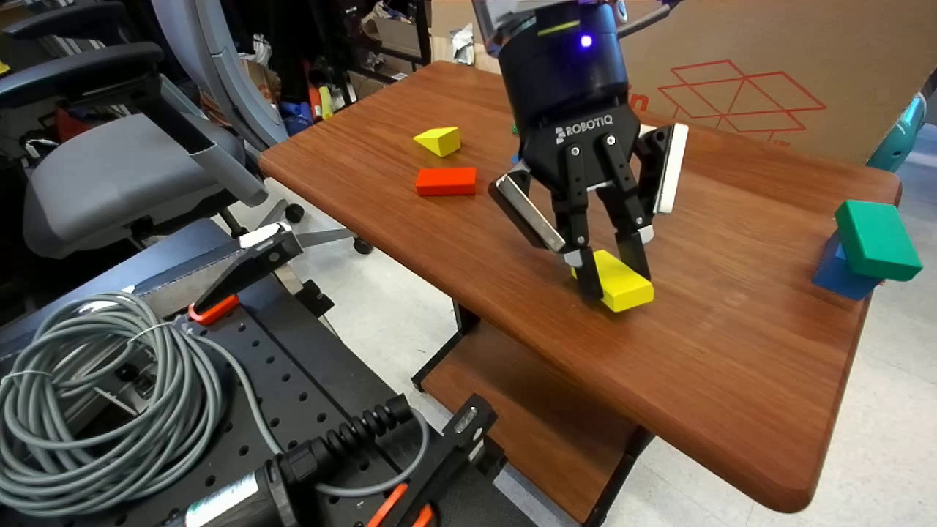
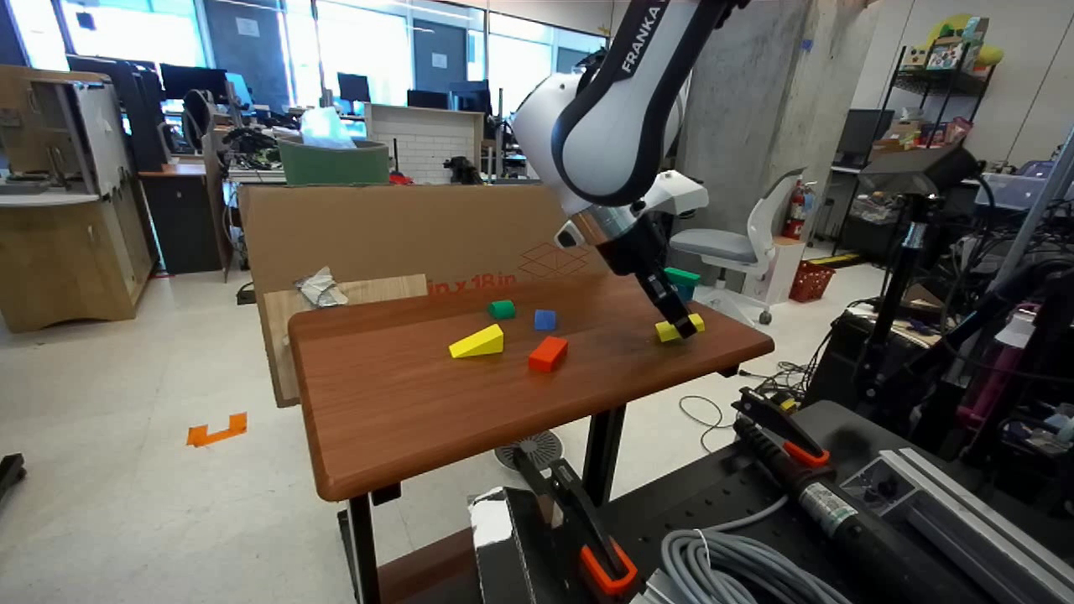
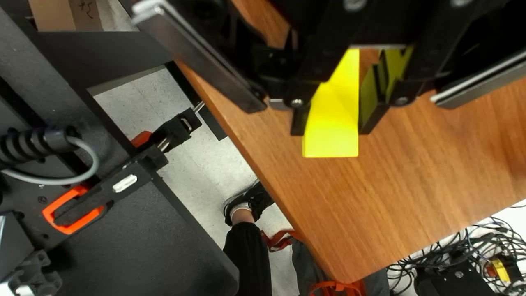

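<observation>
My gripper [image 1: 612,266] is shut on a yellow block [image 1: 626,288], one finger on each side of it. The block is close over the wooden table [image 1: 729,351], near its front edge; whether it touches the wood I cannot tell. In the wrist view the same yellow block [image 3: 331,140] sticks out past the fingertips, its upper part hidden between the fingers. From the second exterior view, the gripper [image 2: 676,329] leans down over the right end of the table, with yellow showing on both sides of the fingers.
A red block [image 1: 446,181] and a yellow wedge [image 1: 439,140] lie toward the table's left. A green block [image 1: 880,238] sits on a blue block [image 1: 840,272] at the right edge. Small green [image 2: 501,309] and blue [image 2: 544,319] blocks stand farther back. Bare wood surrounds the gripper.
</observation>
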